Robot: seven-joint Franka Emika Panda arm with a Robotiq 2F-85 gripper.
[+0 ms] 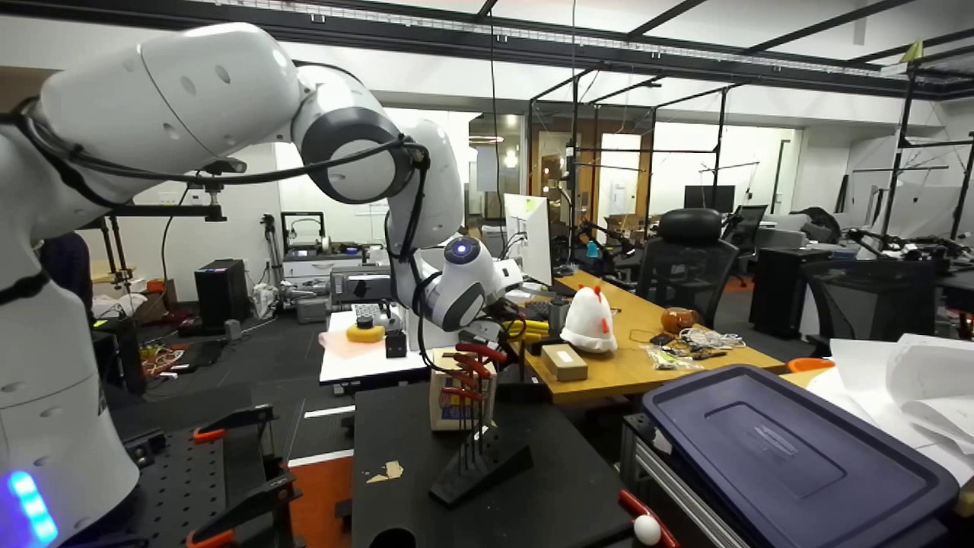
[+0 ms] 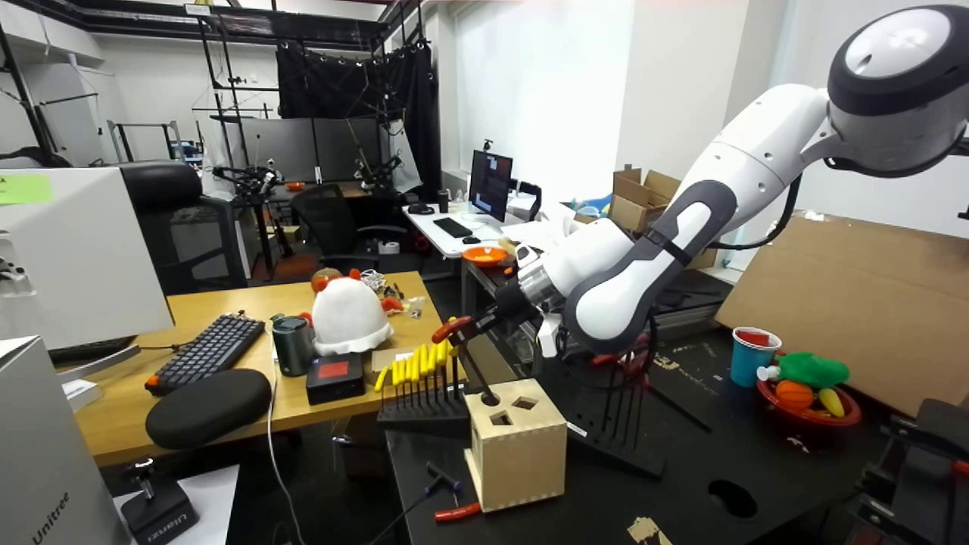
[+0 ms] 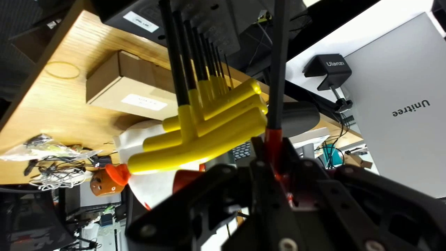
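In exterior view 2, my gripper [image 2: 465, 332] is shut on a T-handle hex key, whose red handle [image 2: 449, 330] sticks out past the fingers. Its dark shaft [image 2: 477, 371] slants down to a dark opening in the top of the light wooden box [image 2: 525, 454]; how deep the tip sits is hidden. Two other cut-out holes show in that top. From the wrist, the key's red-sleeved black shaft [image 3: 278, 71] runs up the picture out of the gripper. The box [image 1: 440, 412] is partly behind the red-handled keys in exterior view 1.
Yellow-handled hex keys [image 2: 419, 365] stand in a rack close behind the box. Red-handled keys [image 1: 467, 379] stand in another black rack [image 1: 484, 466] beside it. A loose red-handled key [image 2: 456, 513] lies before the box. The black table's near left is mostly clear.
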